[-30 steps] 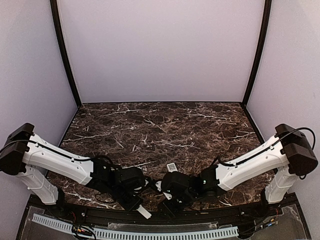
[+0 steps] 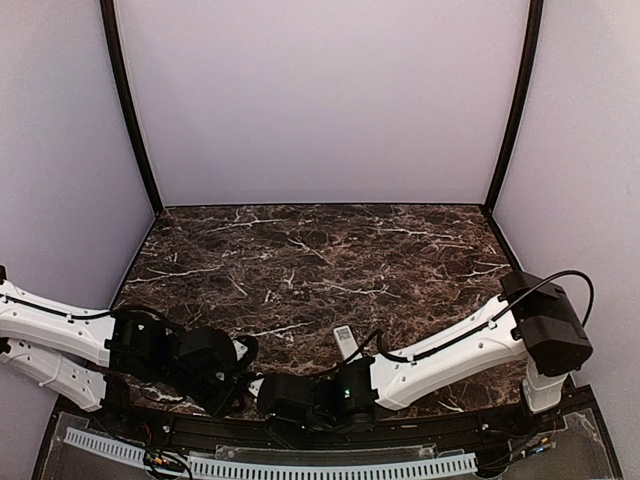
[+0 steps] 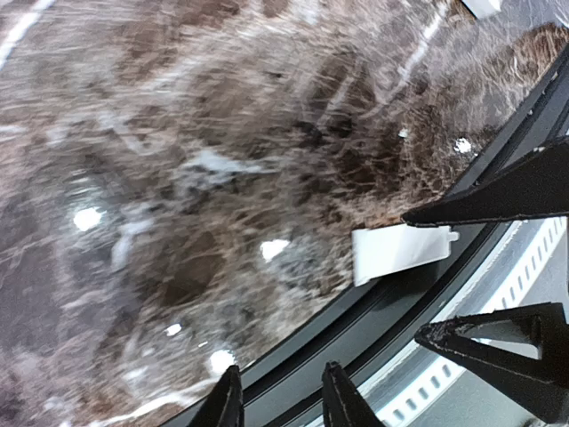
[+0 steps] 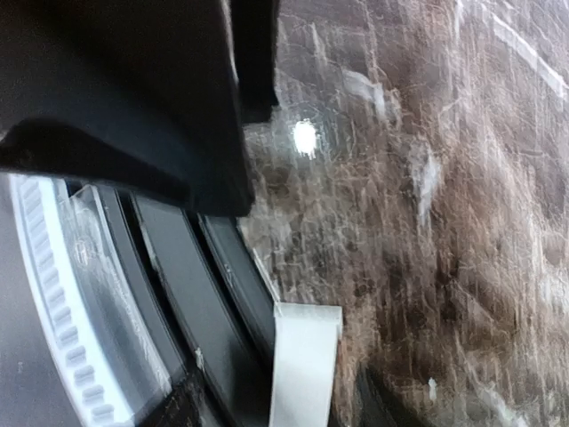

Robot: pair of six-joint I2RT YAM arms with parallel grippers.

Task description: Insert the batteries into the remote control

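Note:
A white, flat rectangular piece (image 3: 396, 253) lies at the table's front edge, also seen in the right wrist view (image 4: 302, 365); the right gripper's dark fingers (image 3: 498, 196) reach over it in the left wrist view. My left gripper (image 2: 225, 390) and right gripper (image 2: 285, 420) are close together at the front, low over the edge; their fingertips are too hidden or cropped to tell how far they stand apart. The white remote (image 2: 345, 340) lies on the marble table behind the right arm. No batteries can be made out.
The dark marble table (image 2: 320, 250) is clear at the middle and back, walled on three sides. A metal rail (image 2: 270, 465) runs along the front below the edge.
Both arms have shifted left, the right one most, so the right gripper now covers the white piece in the top view. The left gripper has moved off the piece.

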